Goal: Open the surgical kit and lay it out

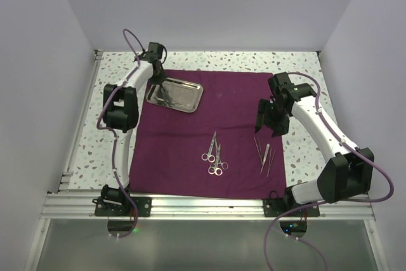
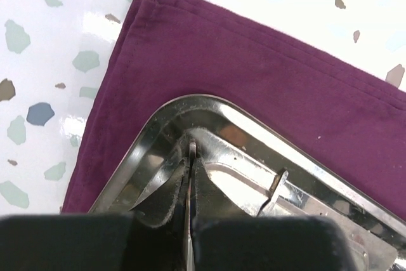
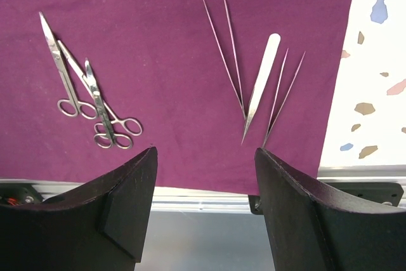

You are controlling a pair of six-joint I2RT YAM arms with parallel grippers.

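At the back left, the metal tray [image 1: 185,98] lies on the purple cloth [image 1: 177,157]. My left gripper is shut inside the tray near its far left corner. A thin metal tip [image 2: 193,147] shows right at its fingertips; whether it is gripped cannot be told. Another thin metal piece [image 2: 275,190] lies in the tray to its right. Above the right side of the cloth hangs my right gripper, open and empty. Below it lie three pairs of tweezers [image 3: 231,55] [image 3: 282,96], the middle one flat.
Several scissors-like tools [image 3: 95,93] lie overlapping near the cloth's front middle. Bare cloth stretches over the centre, the back right and the front left. Speckled table [image 1: 304,118] borders the cloth, and a metal rail [image 1: 209,204] runs along the front.
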